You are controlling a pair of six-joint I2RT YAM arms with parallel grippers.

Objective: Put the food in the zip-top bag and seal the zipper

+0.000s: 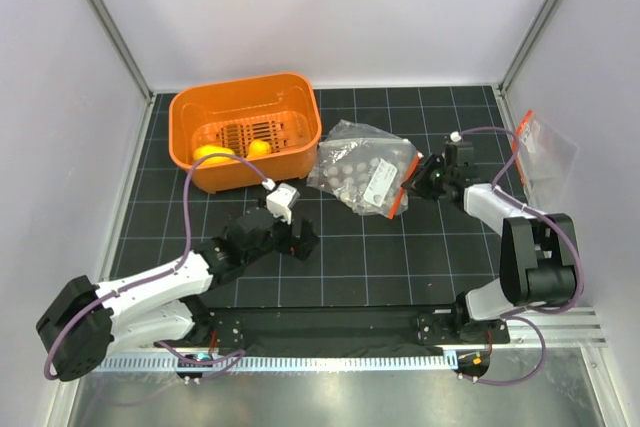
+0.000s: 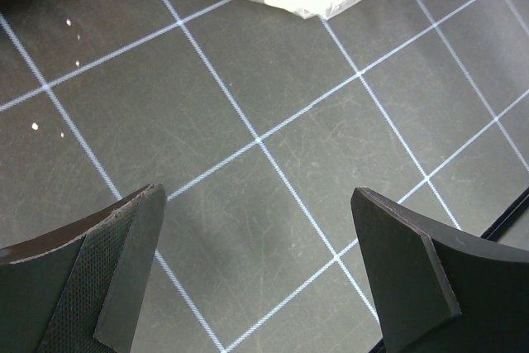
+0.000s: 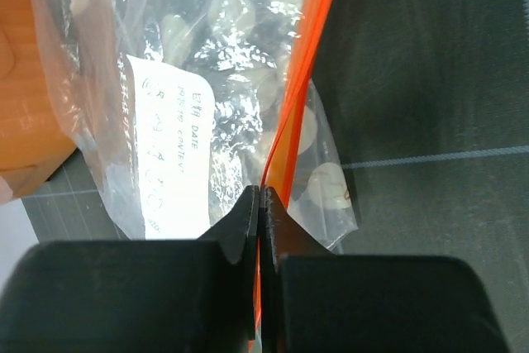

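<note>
A clear zip top bag with a white label and orange zipper lies right of the orange bin, pale round shapes showing through it. My right gripper is at its zipper end; in the right wrist view its fingertips are shut on the orange zipper strip. My left gripper hangs open over bare mat below the bag; in the left wrist view nothing lies between its fingers. Yellow food items sit in the orange bin.
The orange bin fills the back left of the tiled mat. Another orange-edged clear bag is at the right wall. The front middle of the mat is clear.
</note>
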